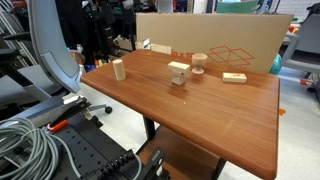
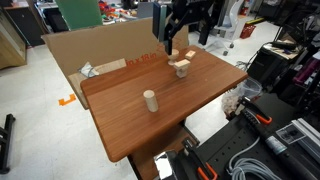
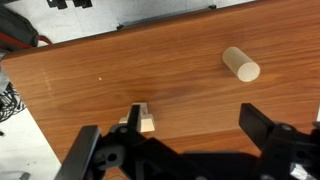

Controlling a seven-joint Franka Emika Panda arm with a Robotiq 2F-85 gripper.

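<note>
A pale upright cylinder (image 1: 119,69) stands near the left end of the wooden table. A small pale block piece (image 1: 179,73) with a wider top sits near the middle. Behind it is a goblet-shaped piece (image 1: 198,62), and a flat pale block (image 1: 234,77) lies to the right. The wrist view shows the cylinder (image 3: 240,64) at upper right and a pale block (image 3: 139,120) beside the left finger. My gripper is open above the table, its fingers wide apart, nothing between them. In exterior view 2 the gripper (image 2: 183,38) hangs over the table's far side.
A cardboard panel (image 1: 215,35) walls off the table's back edge. Coiled cables (image 1: 30,150) lie on a dark surface at the front left. Bare wood fills the table's right front.
</note>
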